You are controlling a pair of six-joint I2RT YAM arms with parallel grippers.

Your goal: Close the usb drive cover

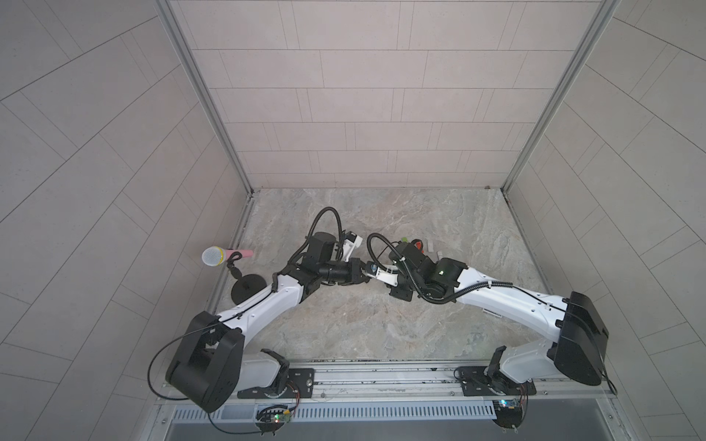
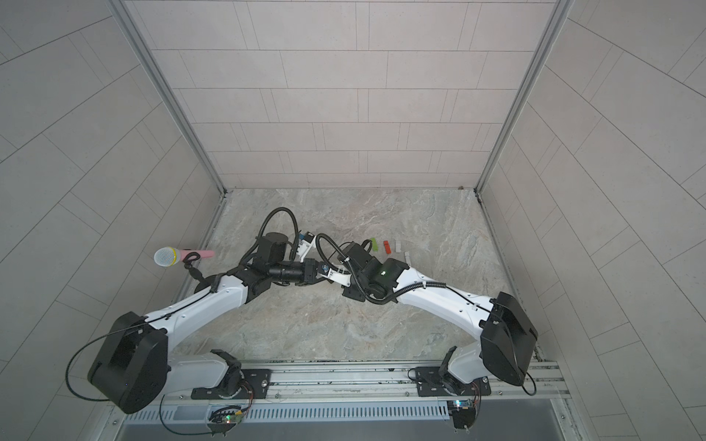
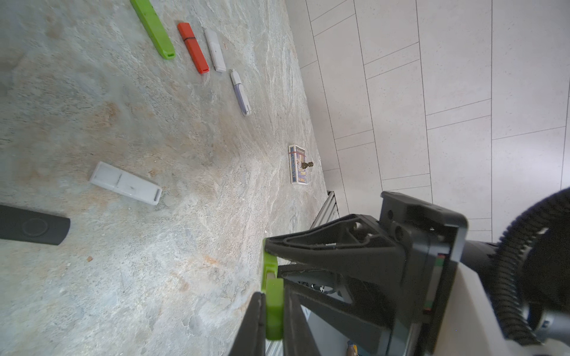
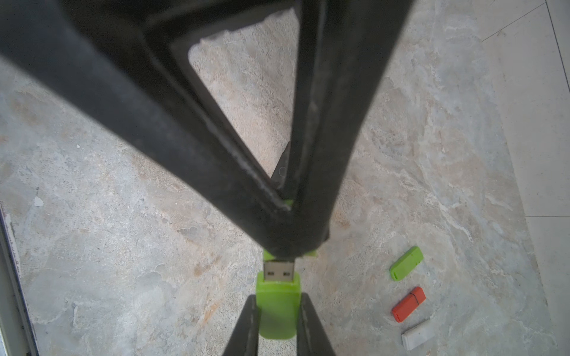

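The bright green usb drive shows as two pieces, end to end, with a short metal plug (image 4: 279, 271) visible between them. I cannot tell from this which piece is the cover. My right gripper is shut on one green piece (image 4: 278, 296). The left gripper is shut on the other green piece (image 3: 274, 296), seen edge-on as a narrow strip. In the right wrist view the left gripper's dark fingers (image 4: 291, 231) hide most of its piece. Across both top views the two grippers meet above the mid-table, and the drive is too small to make out.
Several loose usb sticks lie on the stone-patterned table: green (image 3: 153, 28), red (image 3: 193, 48) and white (image 3: 126, 182) among them. A black stick (image 3: 32, 225) is nearby. A pink microphone on a round black stand is at the left wall. The front of the table is clear.
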